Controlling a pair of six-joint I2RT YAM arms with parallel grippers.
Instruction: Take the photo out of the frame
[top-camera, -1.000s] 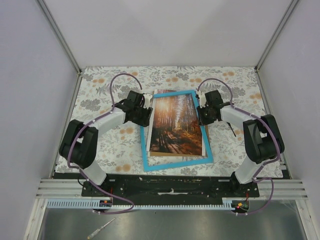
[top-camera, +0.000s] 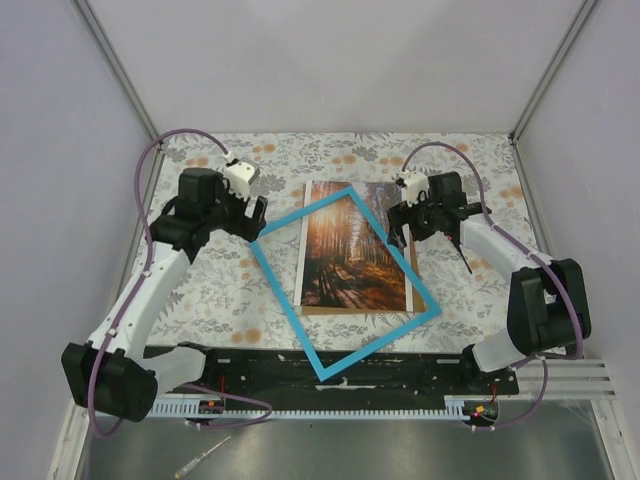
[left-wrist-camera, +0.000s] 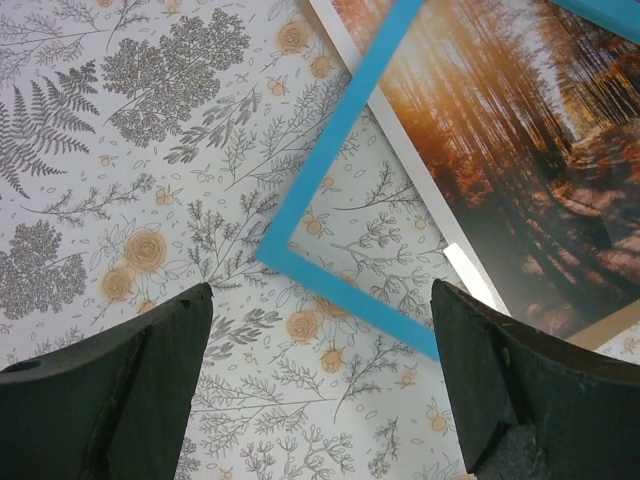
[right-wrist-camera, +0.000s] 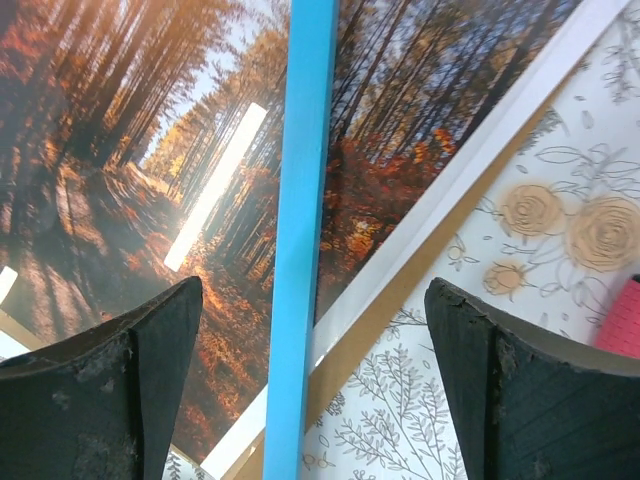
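The blue frame (top-camera: 288, 305), a thin open rectangle, lies turned askew across the photo (top-camera: 345, 255), a picture of a sunlit autumn forest. One frame corner rests on the cloth beside the photo in the left wrist view, where the frame's blue strip (left-wrist-camera: 350, 100) crosses the photo's white edge. A brown backing (right-wrist-camera: 335, 385) shows along the photo's border. My left gripper (top-camera: 252, 220) is open near the frame's left corner, holding nothing. Open too is my right gripper (top-camera: 397, 225), above the frame's right side; its view shows the blue bar (right-wrist-camera: 298, 220) between its fingers, not gripped.
A floral cloth (top-camera: 200, 290) covers the table, clear at the left and the back. A dark thin tool (top-camera: 461, 255) lies to the right of the photo, and a red object (right-wrist-camera: 622, 318) appears at the right wrist view's edge. The frame's lowest corner reaches past the cloth's front edge.
The frame has turned from nearly square with the photo to askew, its lower corner now nearer the front. Both grippers have come open, and the left has drawn away to the left.
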